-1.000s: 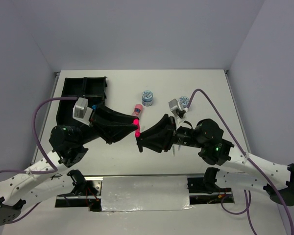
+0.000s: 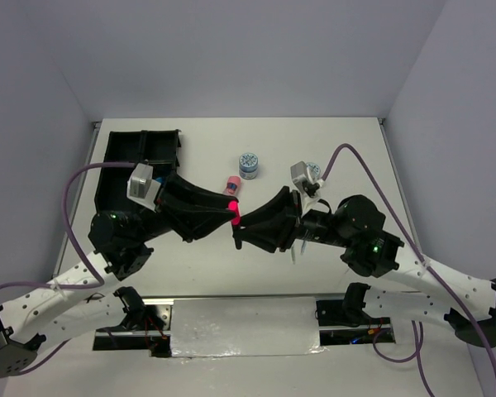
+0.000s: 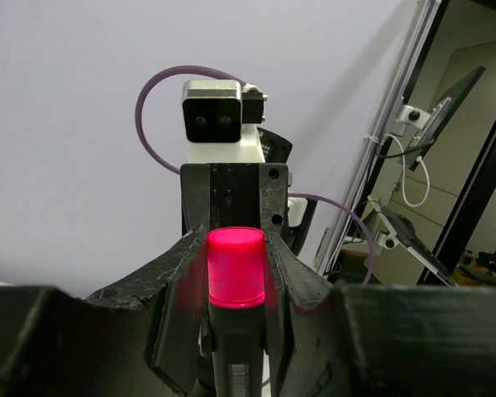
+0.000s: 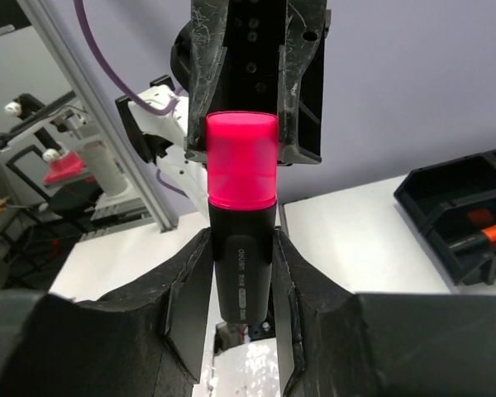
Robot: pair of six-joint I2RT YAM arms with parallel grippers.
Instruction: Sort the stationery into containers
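A marker with a bright pink cap (image 2: 234, 212) and a dark body (image 2: 238, 243) stands roughly upright between the two arms, above the table. On its pink upper part my left gripper (image 2: 232, 217) is shut; the pink cap (image 3: 236, 269) fills the gap between the fingers in the left wrist view. Lower down, my right gripper (image 2: 238, 233) is shut on the black body (image 4: 242, 273). No gap shows between cap and body in the right wrist view. A black divided tray (image 2: 140, 146) lies at the back left, partly hidden by the left arm.
An orange-tipped marker (image 4: 489, 236) lies in the tray. A pink item (image 2: 233, 184) and a round patterned container (image 2: 248, 165) are on the table behind the grippers. A second round container (image 2: 312, 169) is partly hidden by the right arm. The back right table is clear.
The right gripper has moved slightly to the right and up in the top view. The left arm has barely shifted.
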